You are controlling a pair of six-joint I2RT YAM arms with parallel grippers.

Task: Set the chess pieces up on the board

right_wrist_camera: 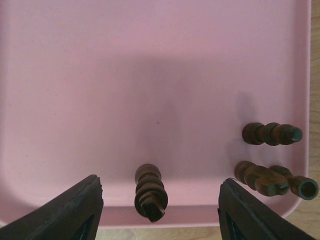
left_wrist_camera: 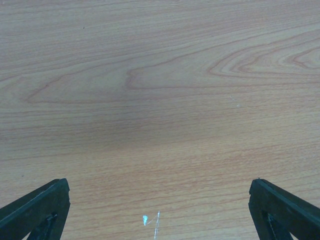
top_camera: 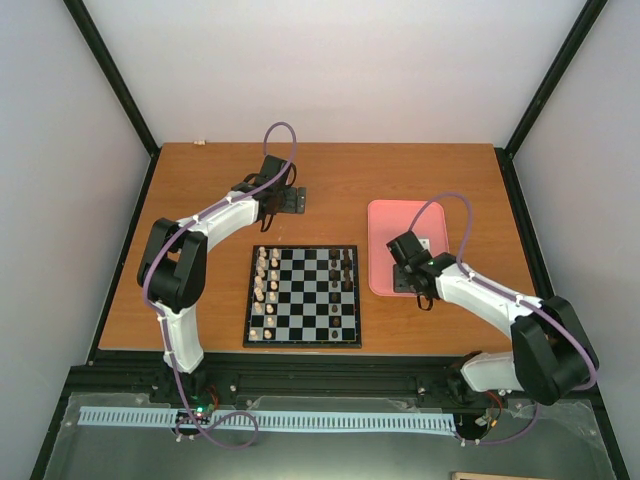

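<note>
The chess board lies left of centre on the table, light pieces along its left side and dark pieces on its right. Above the pink tray's near side hangs my right gripper, open and empty. One dark piece stands between and below its fingers, close to the tray's near wall. Three more dark pieces, among them a slim one and one with a hollow-looking top, stand in the corner to the right. My left gripper is open over bare wood beyond the board.
The pink tray sits right of the board, with a narrow strip of table between them. Its raised rim runs close beside the corner pieces. Most of the tray floor is bare. The table's far side is clear apart from the left arm.
</note>
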